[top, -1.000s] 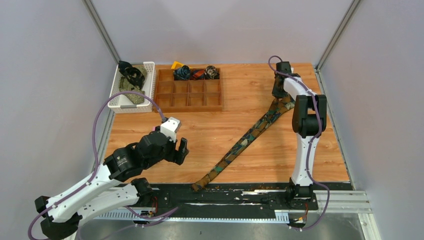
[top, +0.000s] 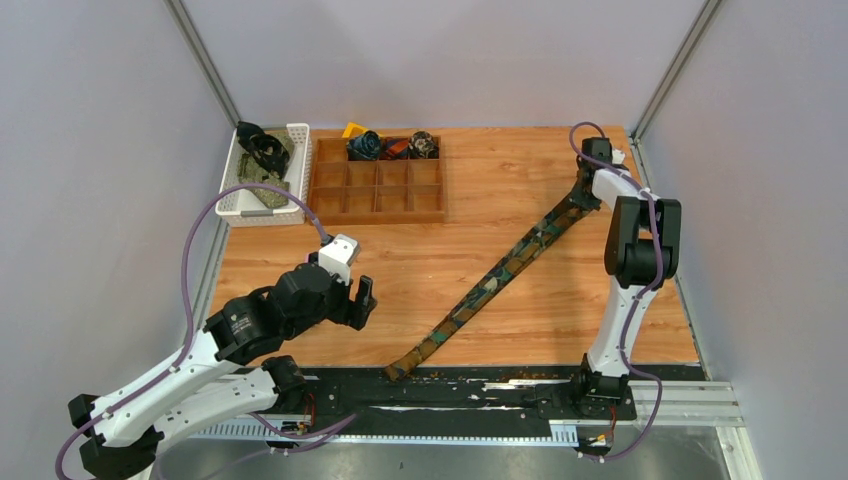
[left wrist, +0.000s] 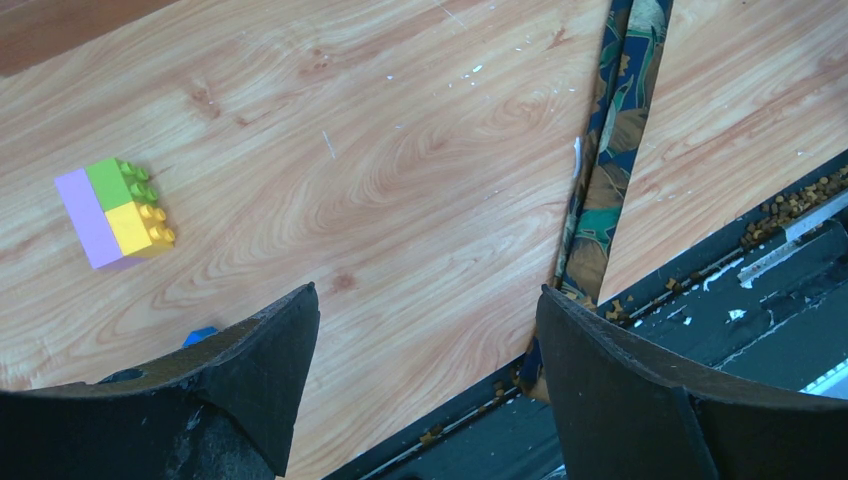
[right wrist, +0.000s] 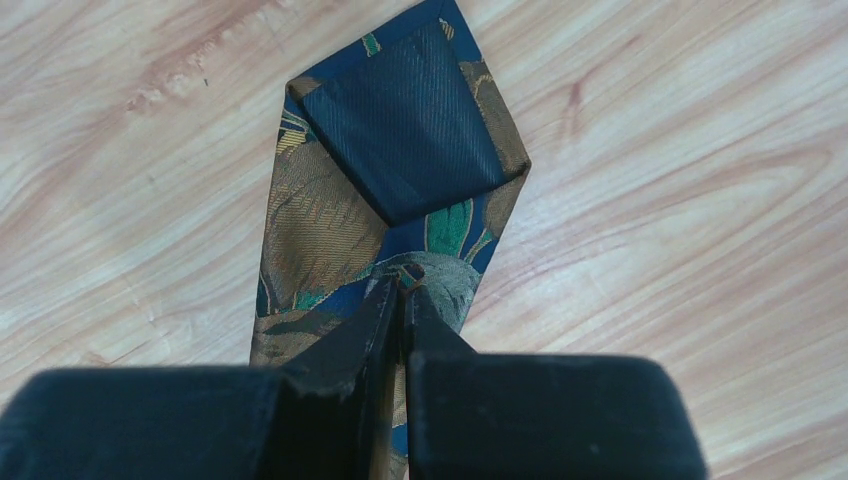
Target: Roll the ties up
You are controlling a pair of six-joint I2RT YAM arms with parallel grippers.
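Note:
A patterned tie in brown, green and navy lies flat diagonally across the table, from the front middle to the back right; it also shows in the left wrist view. My right gripper is shut on the tie's wide upper part, just below the folded point with its dark blue lining. My left gripper stands open over the front left of the table, left of the tie, with nothing between its fingers.
A wooden divided box holds several rolled ties at the back; a white basket with fabrics stands left of it. Coloured blocks lie near my left gripper. The table is clear between box and tie.
My right gripper has moved right and slightly toward the front onto the tie's upper end. The left arm has not visibly moved.

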